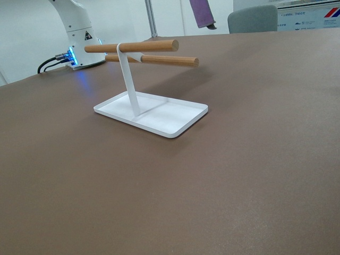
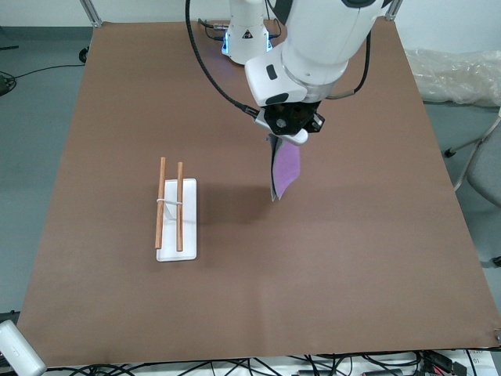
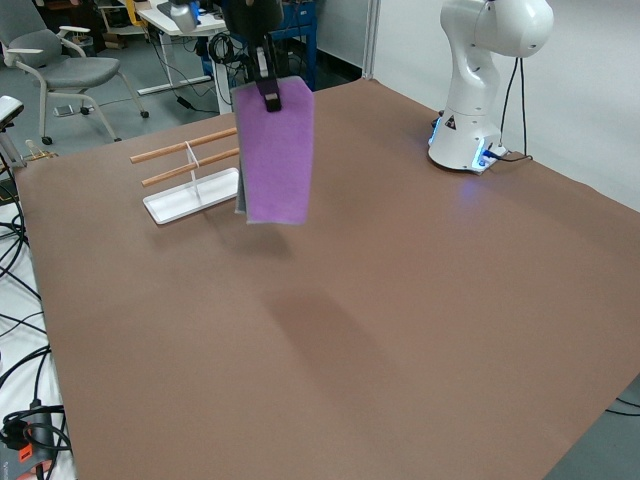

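A purple cloth with a grey back [image 3: 277,160] hangs from my gripper [image 3: 271,100], which is shut on it, high above the brown table. In the top view only the cloth's lower part [image 1: 202,11] shows at the top edge. In the left view the cloth [image 2: 286,168] hangs under the wrist, right of and behind a small white stand with two wooden bars [image 2: 179,223]. The stand's white tray [image 1: 159,119] rests on the table; its bars [image 1: 149,45] are bare.
The brown table [image 2: 329,266] is otherwise clear around the stand. My own white arm's base [image 3: 459,140] stands at the table's edge. Chairs [image 3: 80,72] and cables lie beyond the edges.
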